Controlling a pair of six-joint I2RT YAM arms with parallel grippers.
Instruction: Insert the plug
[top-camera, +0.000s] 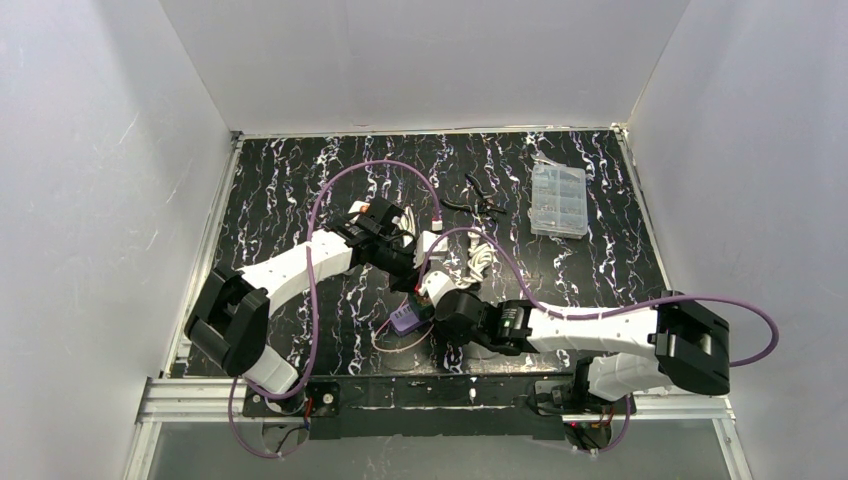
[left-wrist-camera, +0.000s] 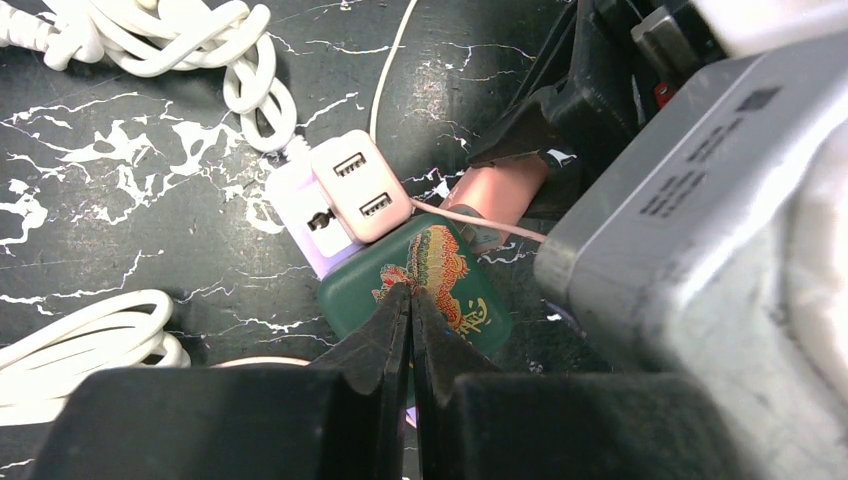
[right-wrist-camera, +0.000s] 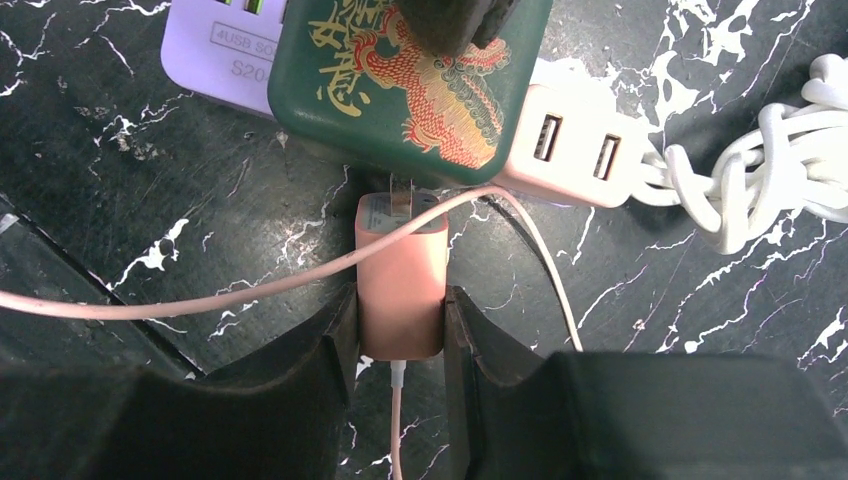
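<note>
A pink plug (right-wrist-camera: 400, 330), its cable trailing, is in my right gripper, shut on its body, prongs pointing at the side of a dark green dragon-printed block (right-wrist-camera: 400, 120); how deep the prongs sit is unclear. The block lies on a lavender power strip (right-wrist-camera: 215, 50), beside a pink USB adapter (left-wrist-camera: 360, 185). My left gripper is shut over the green block; nothing shows between its fingers.
Coiled white cables (right-wrist-camera: 760, 170) lie round the strip. Pliers (top-camera: 480, 200) and a clear parts box (top-camera: 558, 200) are at the back right. The two arms are close together at the centre.
</note>
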